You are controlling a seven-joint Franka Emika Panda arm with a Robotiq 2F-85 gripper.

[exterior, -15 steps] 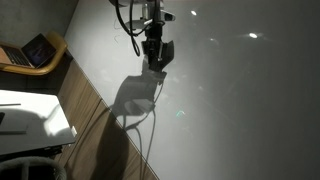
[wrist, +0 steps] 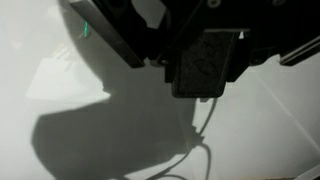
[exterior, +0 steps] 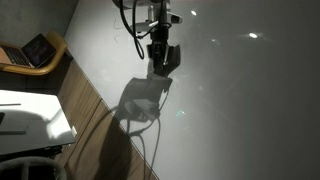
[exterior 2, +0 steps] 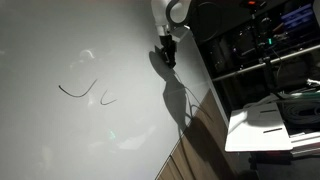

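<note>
A dark, rough-faced block (wrist: 203,70), possibly an eraser, sits between the fingers of my gripper, which is shut on it. Behind it stretches a pale whiteboard (exterior 2: 60,45), filling most of every view. In exterior view 2, my gripper (exterior 2: 169,54) is close to the board's right part; whether the block touches the surface I cannot tell. Two curved dark strokes, a longer one (exterior 2: 78,94) and a shorter one (exterior 2: 108,102), are on the board left of the gripper. A small green mark (wrist: 86,30) shows at upper left in the wrist view.
The arm's shadow (exterior: 140,100) falls across the board below the gripper. Beyond the board's edge are a wooden strip (exterior: 85,105), a white table (exterior: 30,122) and a chair holding a laptop (exterior: 38,50). Most of the board is free of objects.
In exterior view 1, the gripper and its shadow have shifted slightly to the right, the gripper also a little down. The block's hold shows no clear difference.
</note>
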